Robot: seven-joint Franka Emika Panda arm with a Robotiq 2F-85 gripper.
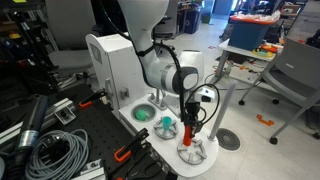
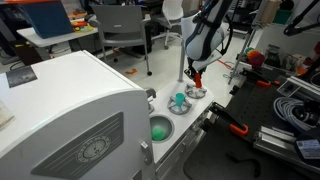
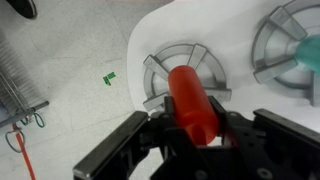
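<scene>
A red cylinder-like object (image 3: 192, 100) is held in my gripper, which is shut on it. In exterior view 1 the red object (image 1: 186, 136) points down over a round grey spoked ring (image 1: 191, 153) on the white tabletop. The wrist view shows that ring (image 3: 155, 80) just beyond the object. Whether the object's lower end touches the ring, I cannot tell. In exterior view 2 the red object (image 2: 197, 80) appears close above the ring (image 2: 195, 94).
A teal cup (image 1: 167, 122) sits on a neighbouring spoked ring. Farther left is a round recess with a green item (image 2: 158, 131) in it. A thin grey post (image 1: 221, 108) rises beside the arm. Black rails with red-orange handles (image 1: 122, 155) flank the table.
</scene>
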